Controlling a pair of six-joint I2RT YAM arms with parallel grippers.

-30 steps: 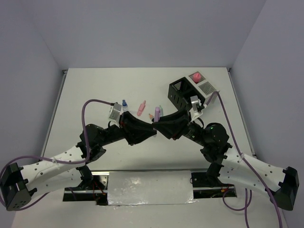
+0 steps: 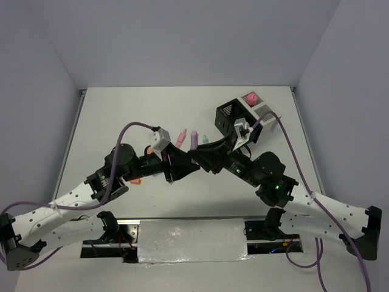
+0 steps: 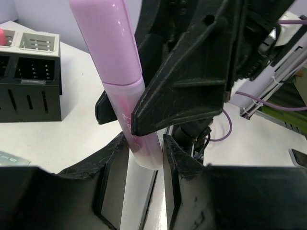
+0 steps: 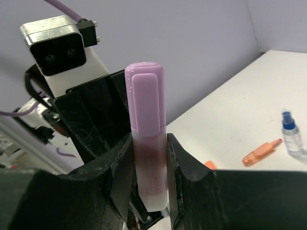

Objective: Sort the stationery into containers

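A purple-capped highlighter (image 2: 194,140) is held up over the middle of the table between both grippers. My right gripper is shut on it, one finger on each side of its pale body. In the left wrist view, the right hand's black fingers (image 3: 177,91) cross the highlighter (image 3: 115,52) from the right. The lower end lies between the fingertips of my left gripper, which stand partly apart and close to its sides; whether they press on it cannot be told. The black container (image 2: 234,118) and pale container (image 2: 264,111) stand at back right, a pink object (image 2: 251,99) inside.
A pink bottle-shaped item (image 2: 181,139) lies behind the grippers. An orange marker (image 4: 261,152) and a blue-topped spray bottle (image 4: 291,134) are on the table in the right wrist view. The back left of the table (image 2: 115,109) is clear.
Over the last second the left wrist has turned and its gripper has shifted about the highlighter. The right gripper has moved slightly left, carrying the highlighter a little left.
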